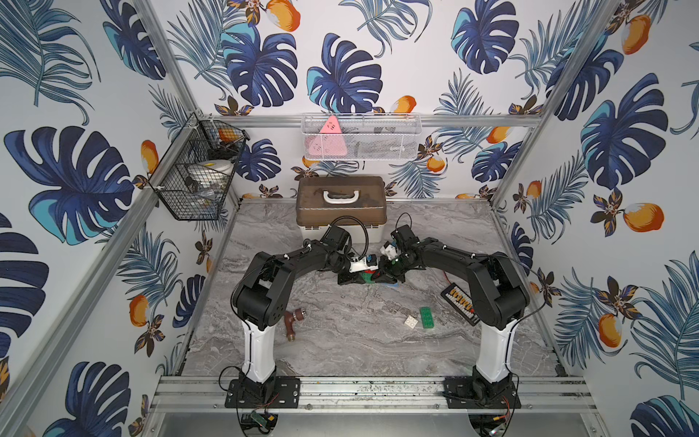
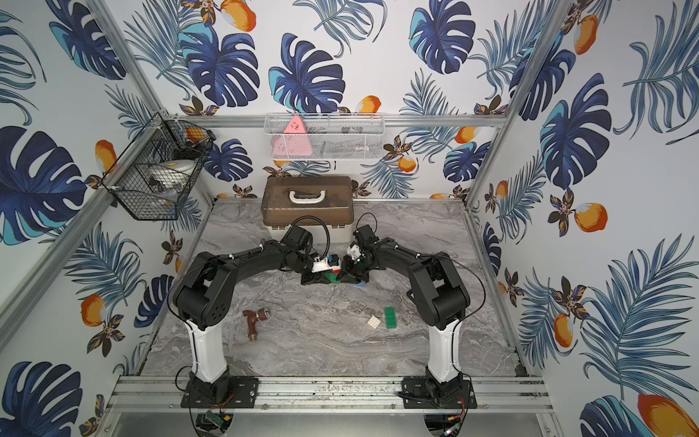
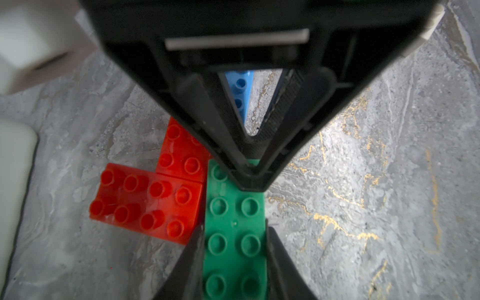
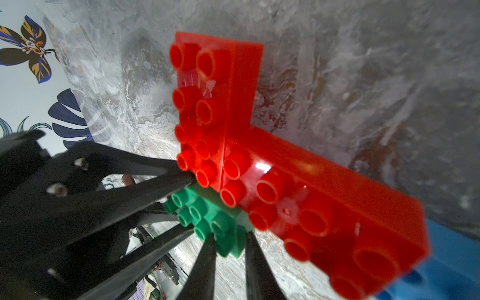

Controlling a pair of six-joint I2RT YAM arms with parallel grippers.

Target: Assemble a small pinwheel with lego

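In the left wrist view my left gripper is shut across the sides of a long green brick, studs up. My right gripper pinches the far end of that green brick, its tips close together. The right wrist view shows a sliver of green brick between my right fingers. Two red bricks form an L against the green brick's side; whether they are joined to it I cannot tell. A blue brick lies past the red ones, partly hidden. From above, the arms cover most of this.
On the front right of the table lie a green brick and a small white piece. A black tray of yellow pieces sits beside the right arm. A brown toolbox stands behind. The middle front is clear, with a brown tool at left.
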